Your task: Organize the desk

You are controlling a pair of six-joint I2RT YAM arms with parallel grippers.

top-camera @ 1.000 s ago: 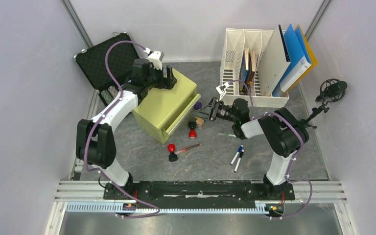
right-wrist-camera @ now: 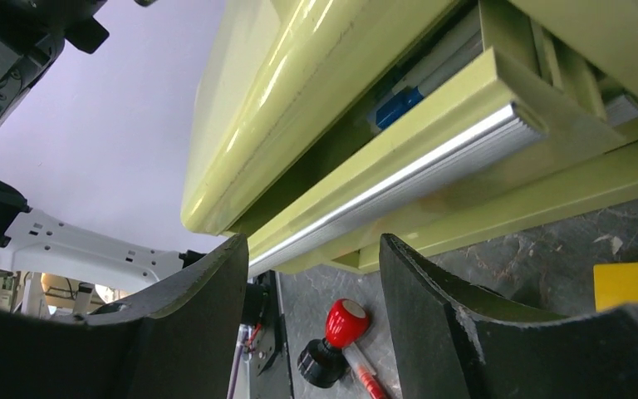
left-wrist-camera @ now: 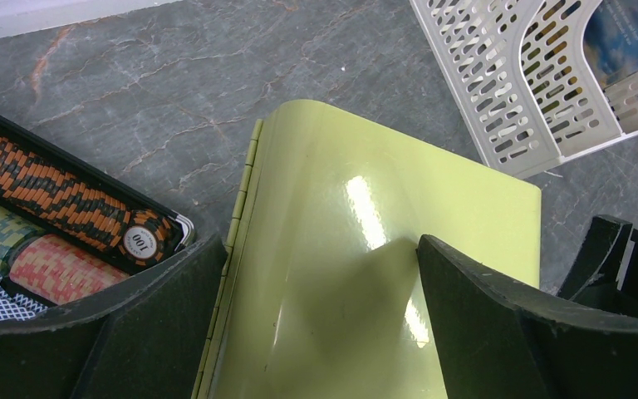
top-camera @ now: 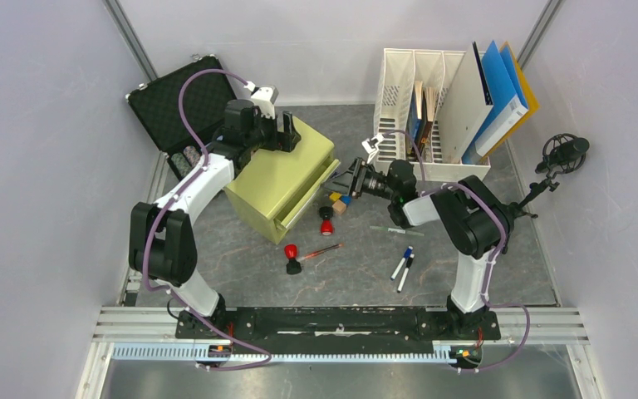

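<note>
The pale green drawer box stands left of centre, its drawer partly out with pens inside. My left gripper is over the box's top, fingers parted, nothing visible between them. My right gripper is open, facing the drawer's front handle from close by. On the desk near it lie a red-and-black stamp, another stamp with a red pen, a yellow block and a wooden block. Markers lie at the front right.
A white rack with books and folders fills the back right. An open black case with chips sits at the back left. A microphone arm stands at the right. The front centre desk is mostly clear.
My right gripper has shifted slightly back and left, closer to the drawer front. The left arm looks unchanged.
</note>
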